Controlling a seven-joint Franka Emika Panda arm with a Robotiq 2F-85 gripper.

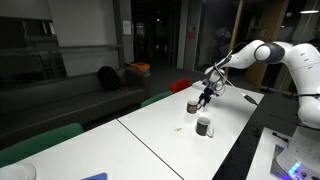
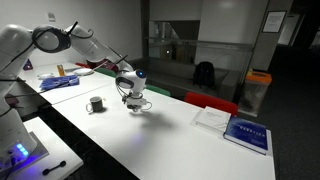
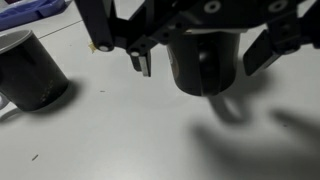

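Observation:
A dark mug fills the middle of the wrist view, its handle turned toward the camera. My gripper is open, one finger to each side of that mug in this view; I see no contact. In exterior view 1 the gripper is low over the table, just right of the mug. Exterior view 2 shows the gripper near the tabletop, and the mug by it is hard to make out. A second dark mug stands apart, at the left of the wrist view.
The second mug stands near the table's edge. White trays or boxes and a blue-covered book or box lie at the far side. Much of the white table is bare.

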